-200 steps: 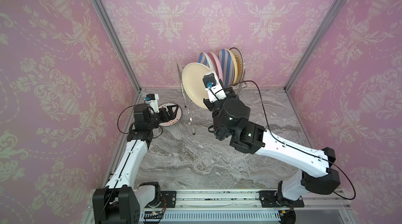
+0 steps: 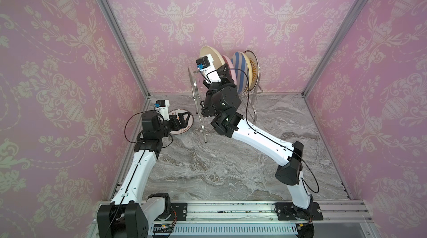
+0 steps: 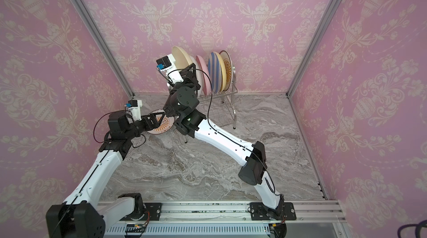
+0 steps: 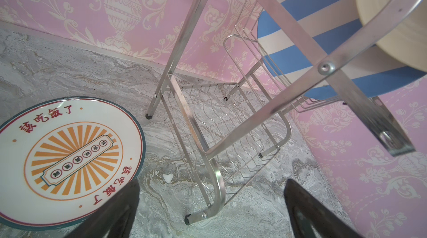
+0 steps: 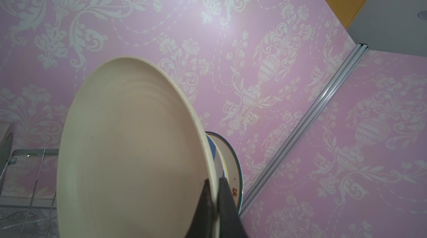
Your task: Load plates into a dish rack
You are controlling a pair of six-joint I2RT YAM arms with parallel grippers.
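Observation:
My right gripper is shut on the rim of a cream plate (image 5: 133, 144) held upright at the rack's top, among striped (image 2: 238, 71), pink and yellow plates standing in the metal dish rack (image 4: 178, 100); whether it rests in a slot I cannot tell. A white plate with orange rays (image 4: 71, 162) lies flat on the floor left of the rack. My left gripper hangs open beside that plate and the rack, nothing between its fingers.
The rack's lower shelf looks empty in the left wrist view. Bare marble (image 2: 284, 126) lies right of and in front of the rack. Pink walls close in at the back and both sides.
My right arm has carried the cream plate up and back from the rack's front to among the standing plates. The left arm has barely moved.

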